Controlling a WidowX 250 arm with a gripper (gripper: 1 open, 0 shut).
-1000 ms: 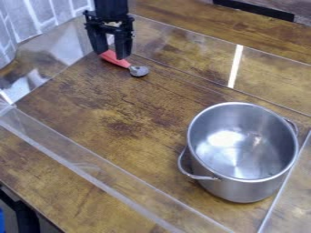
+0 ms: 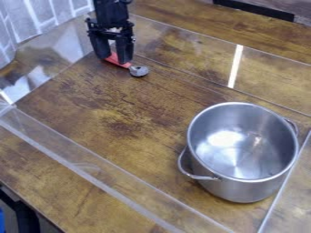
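Note:
My black gripper (image 2: 111, 49) reaches down from the top at the upper left, its fingertips at a red-handled utensil (image 2: 116, 62) with a small round metal end (image 2: 140, 71) lying on the wooden table. The gripper partly covers the red handle; I cannot tell whether its fingers hold it. A large steel pot (image 2: 239, 151) stands at the lower right.
The middle of the wooden table (image 2: 115, 127) is clear. Clear plastic strips or edges border the left, bottom and right of the work area, with wall-like clear material at the upper left.
The gripper has moved slightly down onto the red handle, covering more of it. The utensil and pot look to be in the same places.

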